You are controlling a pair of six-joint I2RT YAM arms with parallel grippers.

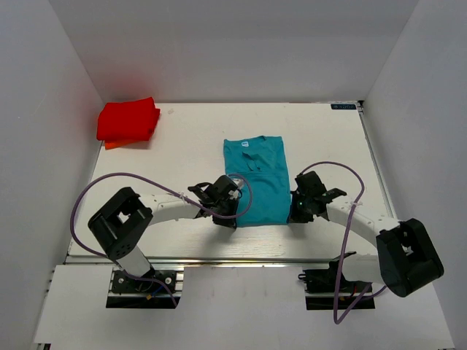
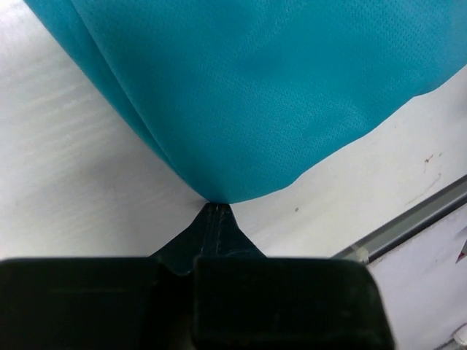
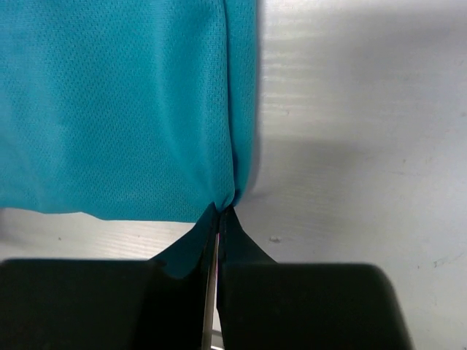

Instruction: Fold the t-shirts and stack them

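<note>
A teal t-shirt lies folded lengthwise on the table, collar end away from me. My left gripper is at its near left corner; in the left wrist view the gripper is shut at the tip of that corner, and how much cloth it holds is hard to tell. My right gripper is at the near right corner; in the right wrist view the gripper is shut on the edge of the teal cloth.
A red folded stack with orange cloth beneath lies at the back left. The white table is clear around the t-shirt. Its front edge runs just below both grippers.
</note>
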